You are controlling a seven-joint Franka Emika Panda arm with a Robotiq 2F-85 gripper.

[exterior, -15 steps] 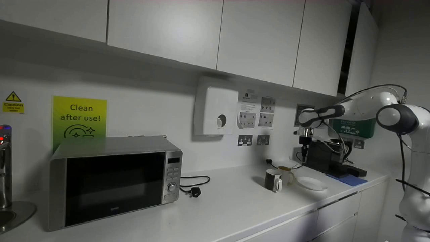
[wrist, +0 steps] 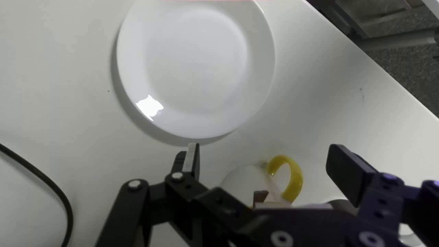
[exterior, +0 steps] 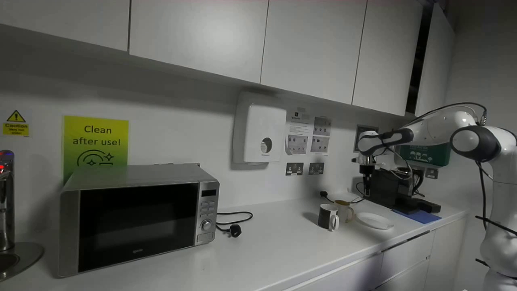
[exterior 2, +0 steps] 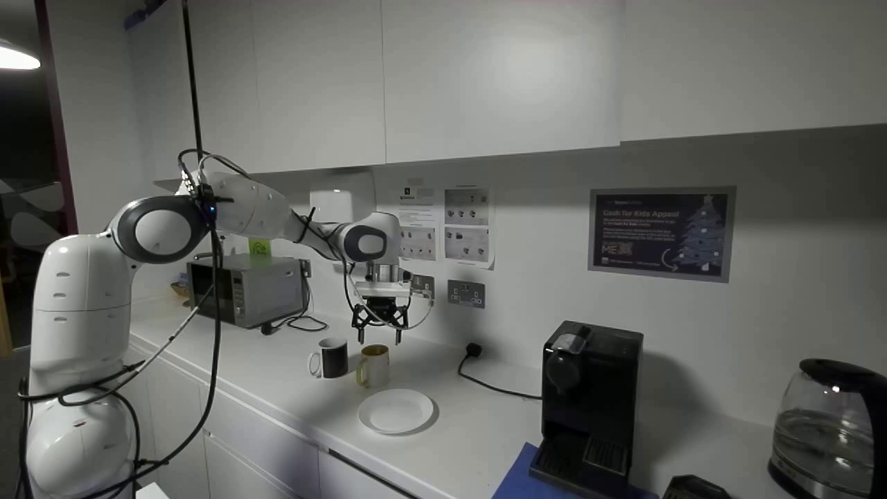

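Note:
My gripper [exterior 2: 380,337] hangs open above the counter, its fingers pointing down and nothing between them. Just below it in exterior view 2 stands a white mug with a yellow handle [exterior 2: 375,366]. In the wrist view that yellow handle [wrist: 293,181] shows between the spread fingers, while most of the mug is hidden behind the gripper. To the mug's left is a black mug with a white handle [exterior 2: 334,359], upright. A white plate [exterior 2: 391,412] lies flat and empty in front of the yellow-handled mug; the wrist view shows the plate [wrist: 197,61] beyond my fingertips.
A black coffee machine [exterior 2: 592,399] stands on a blue mat [exterior 2: 517,474], with a glass kettle [exterior 2: 823,432] farther right. The microwave [exterior: 138,218] sits at the other end. A black cable [wrist: 45,181] runs along the counter. Bare counter lies between microwave and mugs.
The arm and gripper have shifted only very slightly. Mugs and plate are where they were.

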